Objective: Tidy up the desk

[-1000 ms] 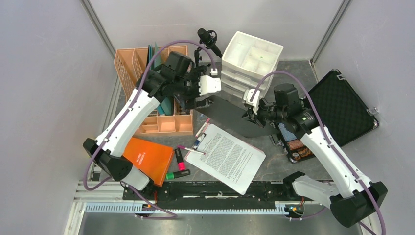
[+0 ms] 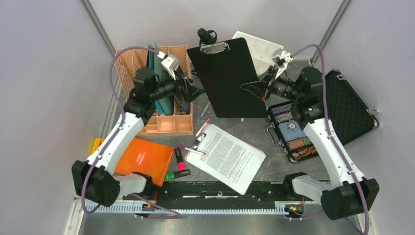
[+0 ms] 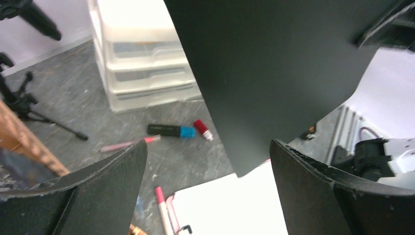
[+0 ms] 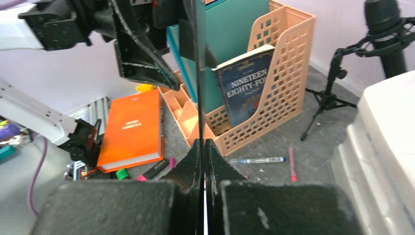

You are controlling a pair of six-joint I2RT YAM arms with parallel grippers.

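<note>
A black clipboard [image 2: 226,81] with a metal clip hangs raised over the desk centre, my right gripper [image 2: 264,88] shut on its right side. In the right wrist view it appears edge-on as a thin vertical strip between the fingertips. My left gripper [image 2: 191,92] stands open just left of the clipboard, nothing between its fingers; in the left wrist view the board looms above and ahead of it. A peach organizer [image 2: 166,125] holds folders and a book [image 4: 243,83]. Papers [image 2: 225,159] lie below the board, with pens beside them.
An orange book [image 2: 142,159] and highlighters [image 2: 177,174] lie front left. A white drawer box [image 2: 259,46] and a microphone stand [image 2: 204,35] are at the back. An open black case [image 2: 350,107] with several patterned items sits right. Walls close in the sides.
The clipboard has risen and turned more upright, now covering much of the drawer box in the top view. My right gripper has lifted with it; my left gripper has drawn back leftward.
</note>
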